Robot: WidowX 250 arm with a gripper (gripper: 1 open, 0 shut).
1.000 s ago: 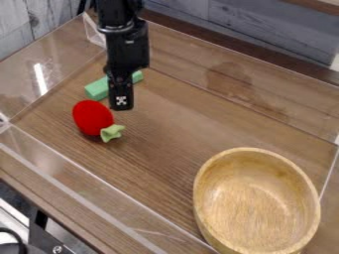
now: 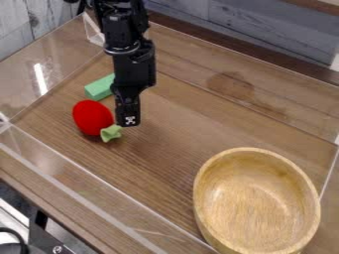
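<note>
The black gripper (image 2: 127, 115) hangs pointing down just right of a red, rounded object (image 2: 93, 116) with a small light-green tip (image 2: 113, 132). Its fingers look close together, with nothing visible held. A mint-green block (image 2: 101, 87) lies behind, partly hidden by the arm.
A large pale yellow bowl (image 2: 257, 213) sits at the front right of the wooden table (image 2: 225, 109). The middle and back right of the table are clear. Black cables lie at the front left corner.
The gripper has moved a little toward the front, lower in the view, nearer the red object's green tip. The objects show no clear movement.
</note>
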